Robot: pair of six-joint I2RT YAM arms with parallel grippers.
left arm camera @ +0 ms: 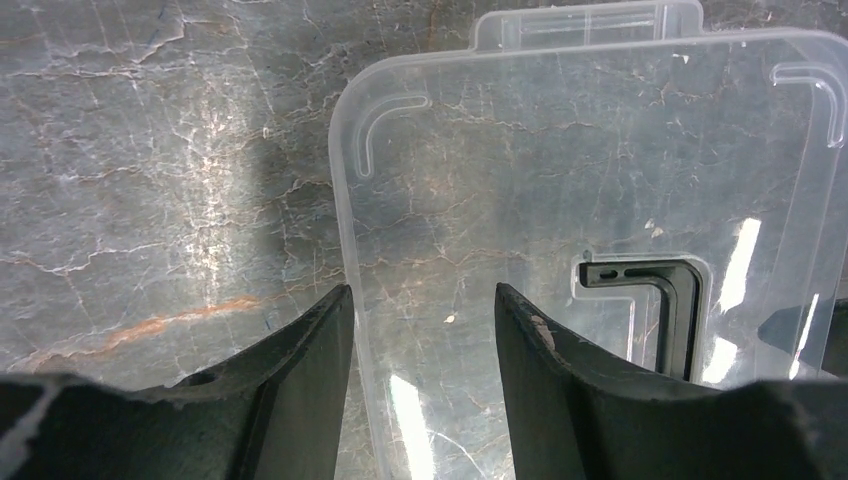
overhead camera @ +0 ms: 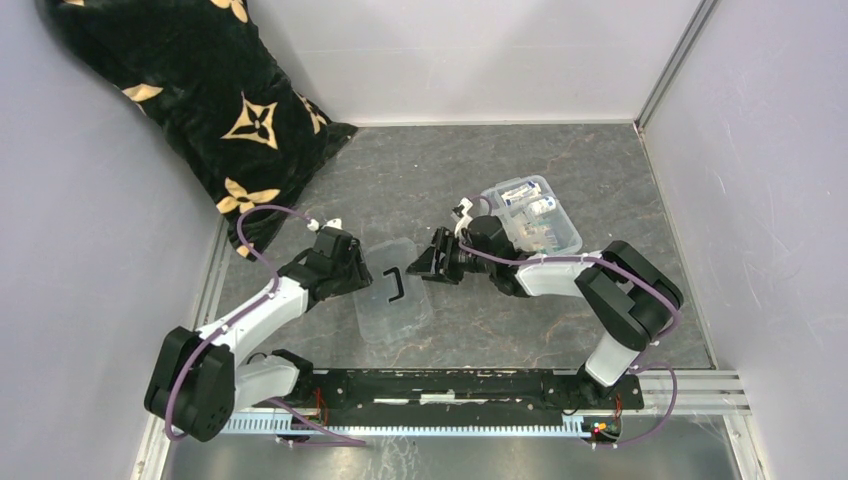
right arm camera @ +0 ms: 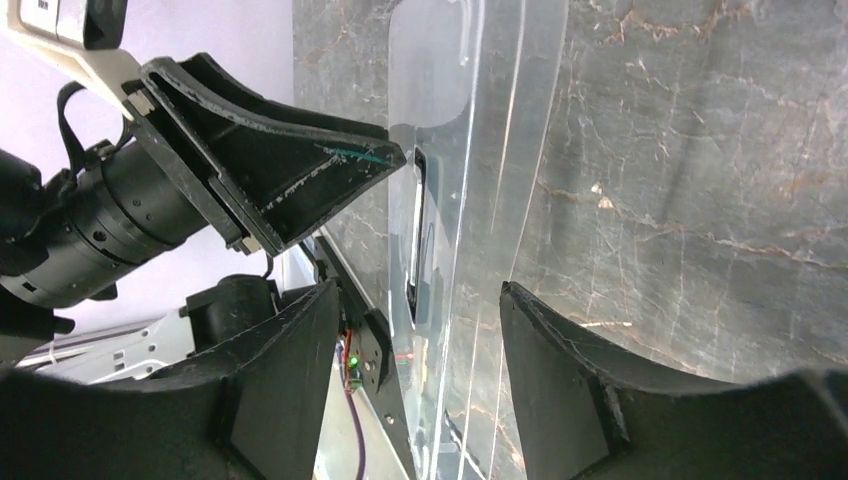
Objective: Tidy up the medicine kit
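Note:
A clear plastic lid (overhead camera: pixel 385 310) with a black handle (left arm camera: pixel 680 320) lies between the grippers in the middle front. My left gripper (overhead camera: pixel 357 268) is above its left edge, fingers apart and empty. My right gripper (overhead camera: pixel 430 258) is at the right edge, fingers apart, with the lid seen edge-on between or just beyond them; contact is unclear. The clear medicine box (overhead camera: pixel 560 230), holding white packets and tubes, stands at the back right behind the right arm.
A black patterned cushion (overhead camera: pixel 200 120) leans at the back left. Bare grey floor (overhead camera: pixel 420 170) lies free behind the lid. Walls close in the sides and back, and the black rail (overhead camera: pixel 450 385) runs along the front.

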